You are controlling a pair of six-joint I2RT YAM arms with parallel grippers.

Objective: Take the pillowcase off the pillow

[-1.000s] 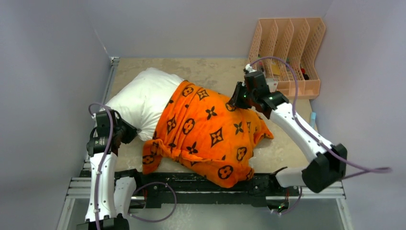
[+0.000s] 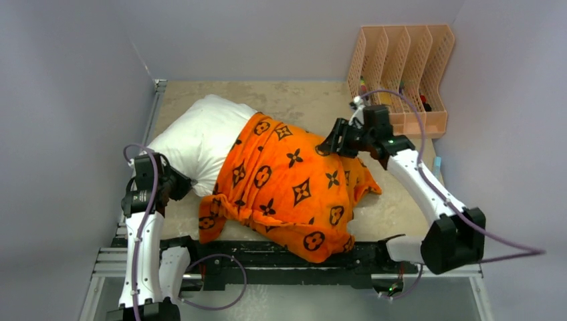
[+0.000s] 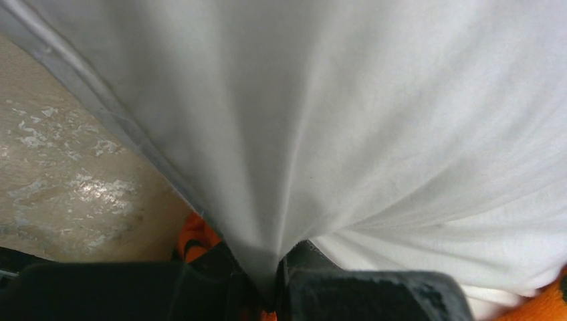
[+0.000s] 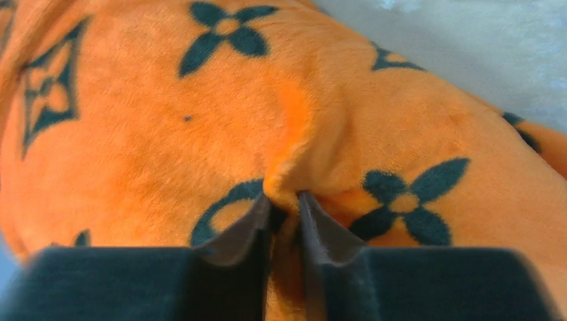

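Note:
A white pillow (image 2: 194,130) lies across the left of the table, its right part inside an orange pillowcase (image 2: 281,177) with black motifs. At the pillow's front edge my left gripper (image 2: 190,182) is shut on white fabric, which fans out from its fingers in the left wrist view as gathered white cloth (image 3: 348,134). Over the far right side of the case sits my right gripper (image 2: 327,145). In the right wrist view a raised orange fold (image 4: 287,167) runs between its slightly parted, blurred fingers (image 4: 321,234); whether they grip it is unclear.
A peach divided organizer (image 2: 438,124) holding small items stands at the back right, close to the right arm. Bare tabletop (image 2: 307,97) shows behind the pillow. The case hangs over the black front rail (image 2: 254,251).
Left arm and pillow look still.

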